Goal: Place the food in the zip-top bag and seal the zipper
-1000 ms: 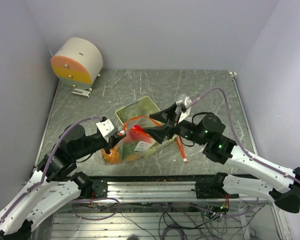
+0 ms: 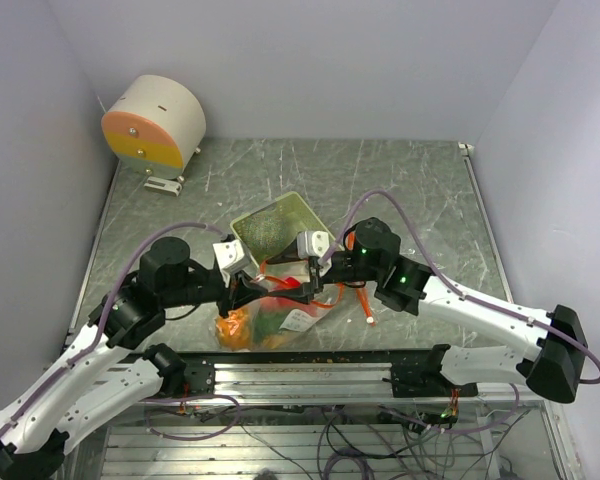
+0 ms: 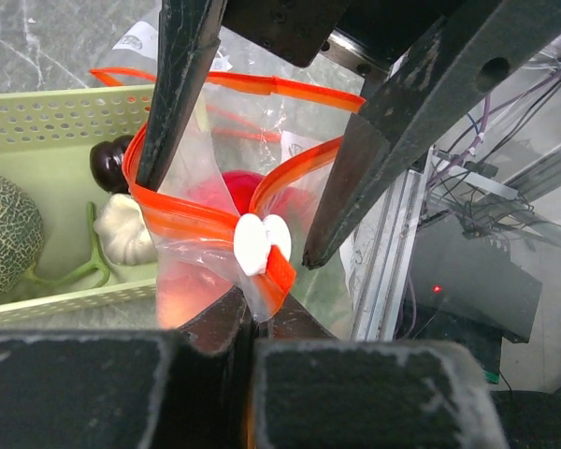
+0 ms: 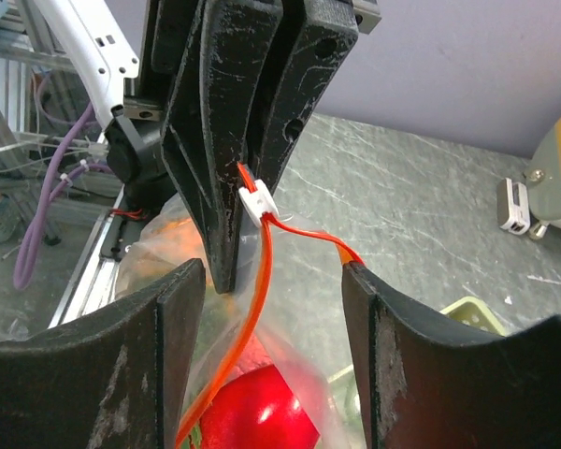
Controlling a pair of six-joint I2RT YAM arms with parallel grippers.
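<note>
The clear zip top bag (image 2: 270, 325) with an orange zipper stands at the front centre, with a red item and other food inside. Its white slider (image 3: 262, 243) sits at one corner of the orange zipper (image 3: 201, 220). Just below the slider, my left gripper is shut on that corner of the bag. My right gripper is part open, its fingers (image 3: 182, 84) on either side of the bag's mouth near the slider. Between the two strips of the zipper the mouth still gapes.
Behind the bag is a green basket (image 2: 302, 207); a melon (image 3: 5, 234), a garlic bulb (image 3: 124, 231) and a dark item (image 3: 109, 166) lie in it. An orange strip (image 2: 365, 305) rests to the right. Bare table lies to the right and behind.
My right gripper has moved left, its fingers coming around the bag's mouth near my left gripper. The left gripper and the held corner have shifted slightly right and towards the front.
</note>
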